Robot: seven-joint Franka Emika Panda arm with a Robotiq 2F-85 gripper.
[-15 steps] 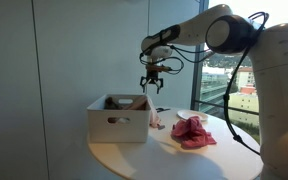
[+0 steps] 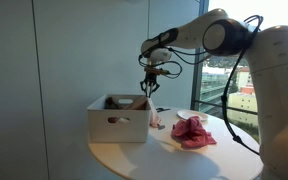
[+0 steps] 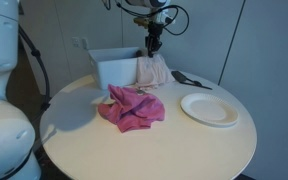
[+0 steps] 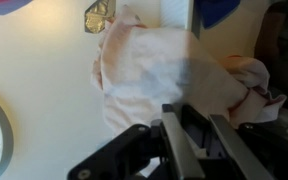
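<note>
A pale pink cloth [image 3: 152, 71] hangs over the wall of the white box [image 3: 118, 73], its lower end reaching down outside. In the wrist view this cloth [image 4: 149, 75] fills the middle, with my gripper right over it. From exterior view 1, the gripper [image 2: 149, 92] points down at the box's rear right corner, its fingers partly apart. Whether any fold of cloth lies between them is hard to make out. A darker pink cloth [image 3: 132, 108] lies crumpled on the table, clear of the gripper.
The round white table [image 3: 174, 150] has bare room in front. On its far side are a white plate [image 3: 210, 109] and dark utensils [image 3: 189, 80]. Brown and dark items [image 2: 124, 103] show inside the box. A shiny wrapper [image 4: 98, 15] lies near the pale cloth.
My gripper's fingers are closer together than a second ago, and it sits slightly lower. The box and cloths look unmoved.
</note>
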